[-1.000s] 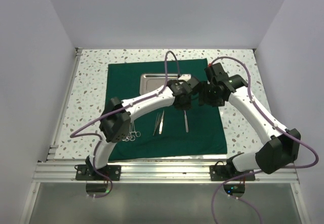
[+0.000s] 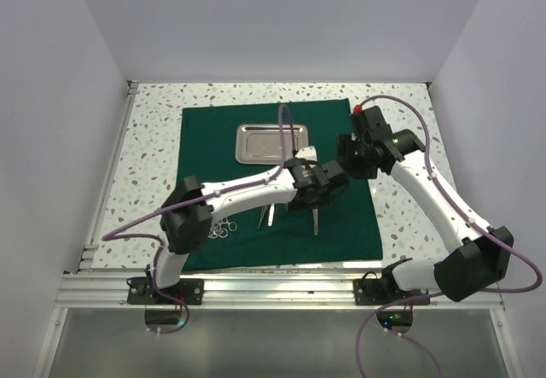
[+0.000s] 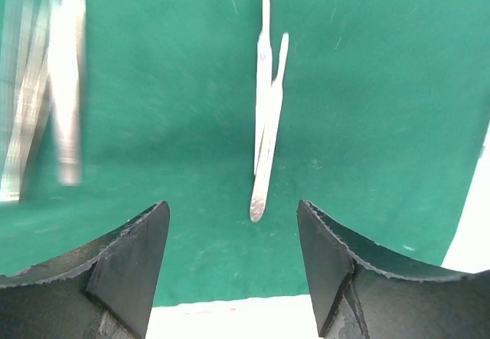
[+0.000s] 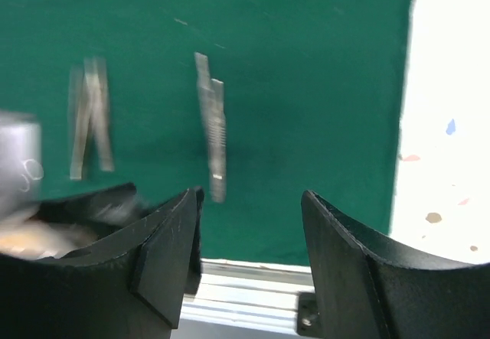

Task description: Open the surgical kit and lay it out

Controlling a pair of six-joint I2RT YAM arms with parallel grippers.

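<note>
A silver tray (image 2: 256,143) sits on the green cloth (image 2: 205,126). Scissors (image 2: 220,229) lie at the cloth's lower left, with slim steel instruments (image 2: 270,216) to their right. My left gripper (image 2: 309,192) hangs over a pair of slender instruments (image 3: 264,163), which lie between and beyond its open fingers in the left wrist view. My right gripper (image 2: 358,160) is over the cloth's right edge, open, nothing visible between its fingers.
The speckled table (image 2: 145,139) surrounds the cloth. The left arm intrudes at the lower left of the right wrist view. The cloth's lower right is clear.
The left gripper moved down the top view over the last second.
</note>
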